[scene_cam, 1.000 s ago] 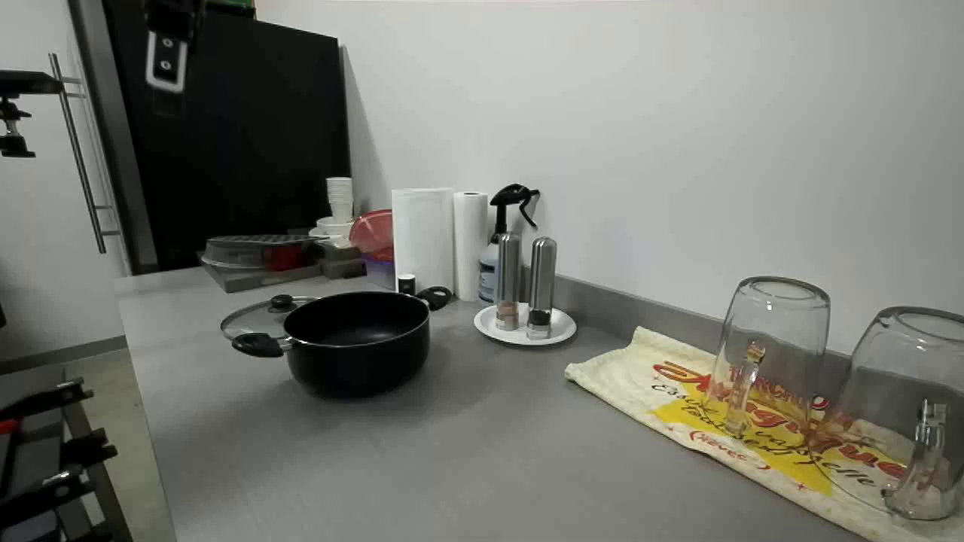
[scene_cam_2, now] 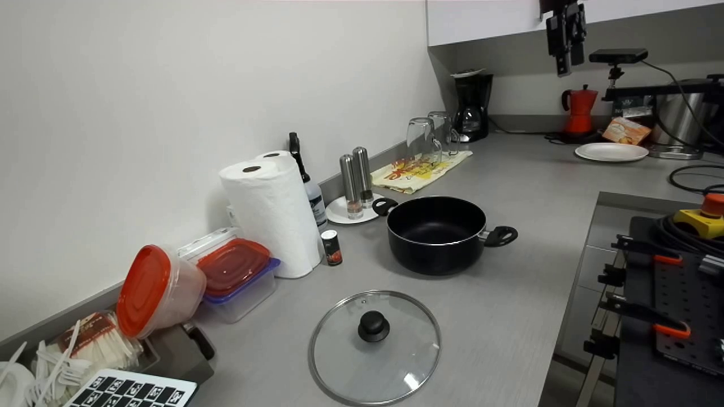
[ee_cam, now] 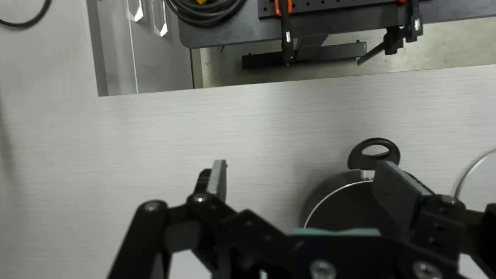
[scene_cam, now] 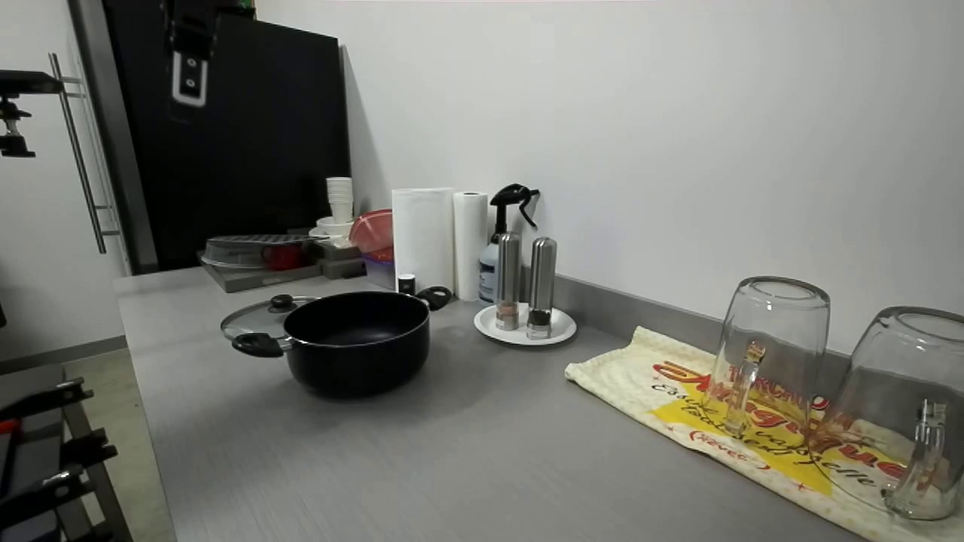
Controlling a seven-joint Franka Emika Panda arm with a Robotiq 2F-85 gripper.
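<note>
My gripper is open high above the counter, with nothing between its spread fingers. In exterior view 2 the gripper [scene_cam_2: 565, 46] hangs at the upper right, well clear of everything on the worktop. A black two-handled pot [scene_cam_2: 438, 237] sits uncovered on the counter and looks empty. Beside it, the glass lid [scene_cam_2: 400, 332] with a black knob [scene_cam_2: 373, 326] lies flat. From the wrist, part of the pot [ee_cam: 346, 209] shows below the right finger; the gripper's own body hides the rest.
Salt and pepper mills [scene_cam: 540, 287] stand on a white plate [scene_cam: 557, 334] by the wall. Two upturned glass mugs [scene_cam: 768, 352] rest on a printed cloth [scene_cam: 633, 388]. Paper rolls [scene_cam_2: 271, 210] and red-lidded tubs [scene_cam_2: 157, 290] line the wall. Counter in front of the pot is bare in exterior view 1.
In exterior view 1 my gripper has shifted a little to the right and slightly down. The pot, lid and other items stay where they were.
</note>
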